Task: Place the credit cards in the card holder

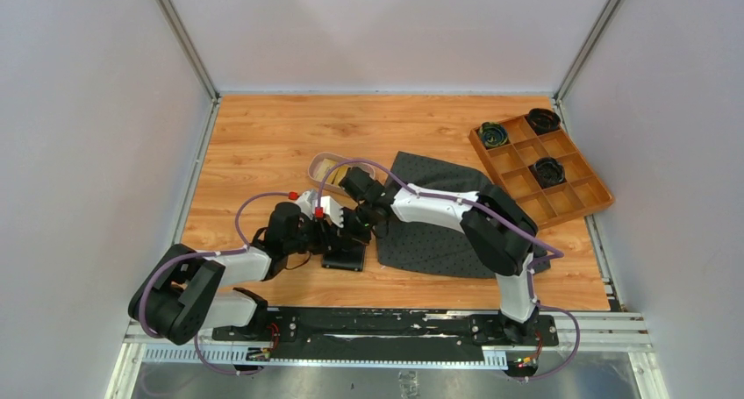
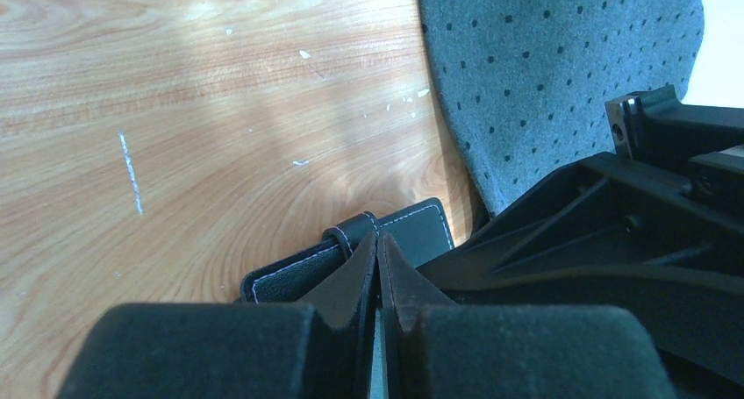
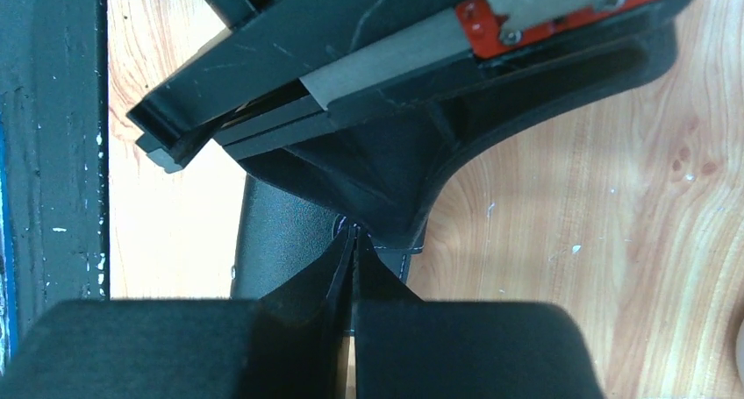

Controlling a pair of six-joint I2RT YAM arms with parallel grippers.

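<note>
The black card holder is under my left gripper on the table. Its stitched edge and a strap-like tab show in the left wrist view; in the right wrist view its dark leather is partly covered by the left gripper. My left gripper has its tips close together over the holder by the tab, with a narrow slit between the fingers; whether anything thin is held is unclear. Above the holder, my right gripper is shut, nothing visible between its fingers. I cannot make out any credit card for certain.
Behind the grippers sits a pale pink container with yellowish things in it. A dark dotted cloth covers the table to the right, and a wooden compartment tray with coiled items stands at the far right. The table's back left is free.
</note>
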